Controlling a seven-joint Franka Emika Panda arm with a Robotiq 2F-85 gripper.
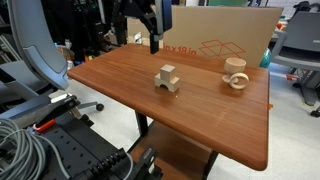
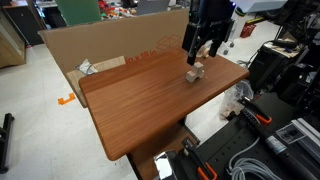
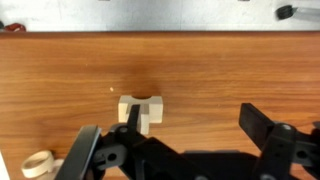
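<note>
My gripper hangs above the wooden table, its fingers wide apart and nothing between them. Below and to its right in exterior view 1 stands a small stack: a pale block on top of a notched block. The stack shows near the left finger in the wrist view, where that finger partly covers it. Toward the table's right in exterior view 1 stands an upright beige cup. A round beige piece lies on its side close in front of it; whether they touch I cannot tell.
A cardboard panel borders the table's far side. The wooden tabletop is bare toward the front right. In exterior view 2 the large left part of the tabletop is clear.
</note>
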